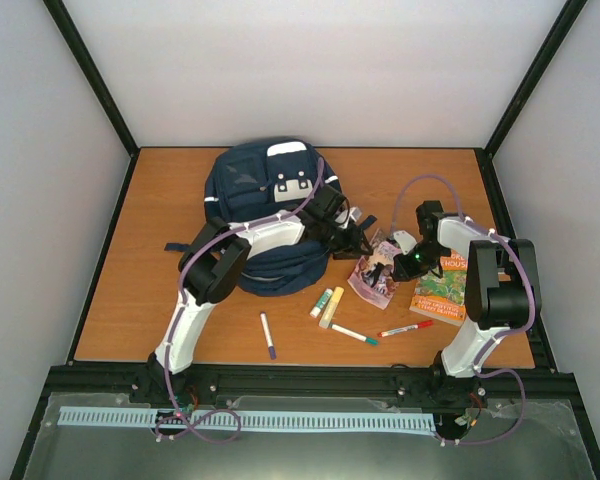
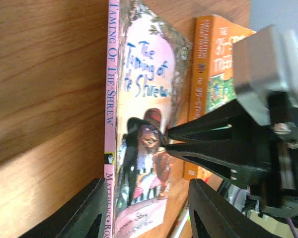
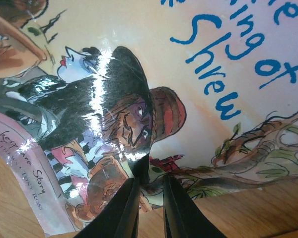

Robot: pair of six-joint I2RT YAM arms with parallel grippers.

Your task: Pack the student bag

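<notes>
A thin pink paperback, The Taming of the Shrew (image 1: 375, 275), stands partly raised and tilted on the right half of the table. My right gripper is shut on the book's long open edge, pinching the cover beside the dark painted figure. In the left wrist view, the book's pink spine (image 2: 110, 94) faces the left arm's side. My left gripper has its fingertips well apart, with the book's lower part appearing between them; whether they press on it is unclear. The navy backpack (image 1: 242, 180) lies at the back left, partly covered by the left arm.
An orange book (image 1: 440, 295) lies under the right arm. In front are a green-and-white tube (image 1: 321, 303), a yellow stick (image 1: 331, 307), a teal-capped marker (image 1: 353, 334), a red marker (image 1: 405, 328) and a purple-capped marker (image 1: 268, 335). The table's left side is otherwise clear.
</notes>
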